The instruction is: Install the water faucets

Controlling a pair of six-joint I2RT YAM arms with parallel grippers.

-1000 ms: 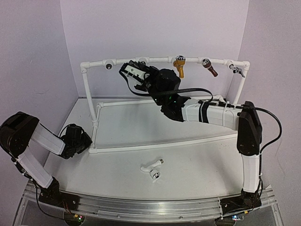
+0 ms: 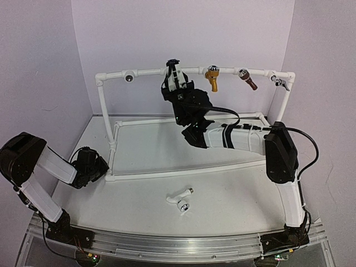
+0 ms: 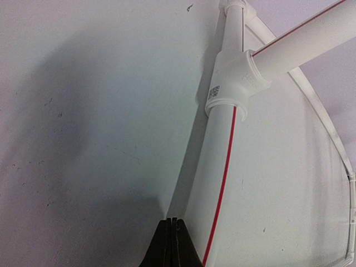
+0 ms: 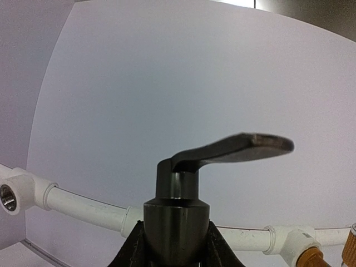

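A black faucet (image 4: 177, 219) with a lever handle fills the lower middle of the right wrist view. My right gripper is shut on it, its fingers (image 4: 135, 247) pressed to either side of the body. From above, this gripper (image 2: 171, 75) overlaps the upper rail of the white pipe frame (image 2: 144, 72); whether the faucet touches the fitting behind it is hidden. An empty threaded tee (image 4: 8, 197) shows at the far left. On the table lies a white faucet (image 2: 179, 200). Low beside the frame's left side, my left gripper is shut with nothing between its fingertips.
A yellow faucet (image 2: 212, 78), a dark red faucet (image 2: 248, 79) and a chrome faucet (image 2: 280, 83) sit on the upper rail right of my right gripper. The front of the table (image 2: 122, 208) is clear around the white faucet.
My right gripper has swung from pointing left to pointing at the upper rail, carrying the black faucet rightward, and its forearm has shifted left. The left arm and the white faucet stay put.
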